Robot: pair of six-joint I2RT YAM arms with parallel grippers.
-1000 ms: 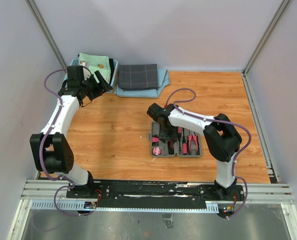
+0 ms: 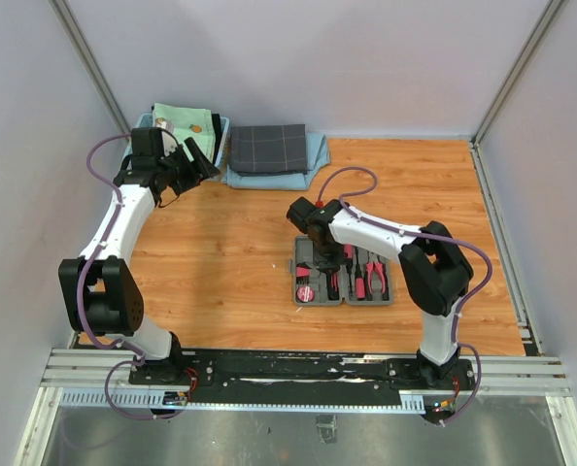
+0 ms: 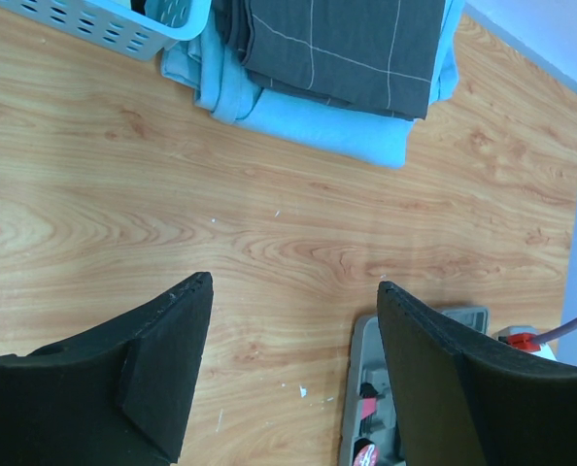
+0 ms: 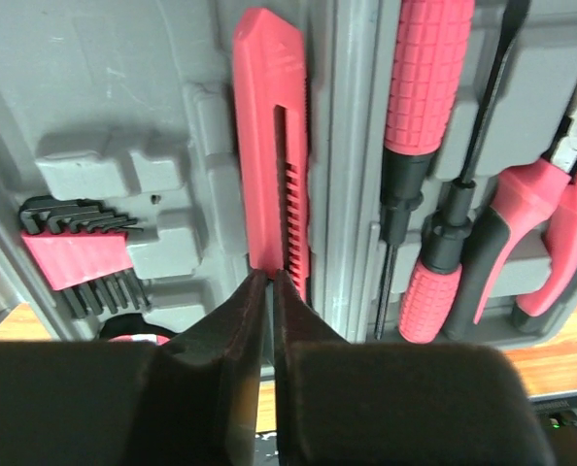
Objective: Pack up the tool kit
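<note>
The grey tool case (image 2: 309, 298) lies unfolded on the table. In the right wrist view, a pink utility knife (image 4: 261, 136) sits in its left half, along the central hinge. My right gripper is over the knife's near end, its fingertips almost together with a narrow dark slit between them. Whether they touch the knife is unclear. The right half holds screwdrivers (image 4: 429, 78) and pink pliers (image 4: 526, 199). A pink comb-like bit holder (image 4: 80, 257) and a partly hidden round tape lie left of the knife. High at the left, my left gripper stands open and empty.
A blue basket (image 3: 123, 29) with cloths stands at the back left. Beside it are a folded dark checked cloth (image 2: 269, 150) and a light-blue cloth (image 2: 317, 153). Bare table (image 2: 211, 272) lies left of the case.
The right gripper has shifted slightly over the case, a little to the right and upward. The left arm and the case look unmoved.
</note>
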